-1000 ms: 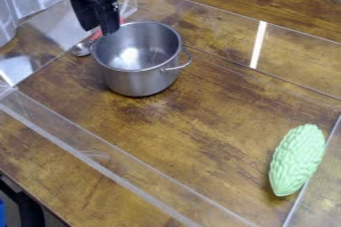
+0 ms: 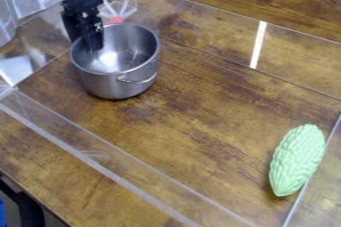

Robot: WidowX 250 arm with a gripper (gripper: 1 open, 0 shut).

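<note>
A steel pot with a wire handle stands at the upper left of the table. My black gripper is lowered at its far left rim, with the fingertips at or just inside the pot; whether it is open or shut is unclear. Behind the pot a small reddish object is partly hidden. A pale green, bumpy bitter melon lies at the lower right.
Clear plastic panels or strips run along the edges of the wooden table. The middle and right of the table are largely free.
My gripper has come down and toward the pot's rim. The pot sits further left and slightly nearer, its handle turned toward the front.
</note>
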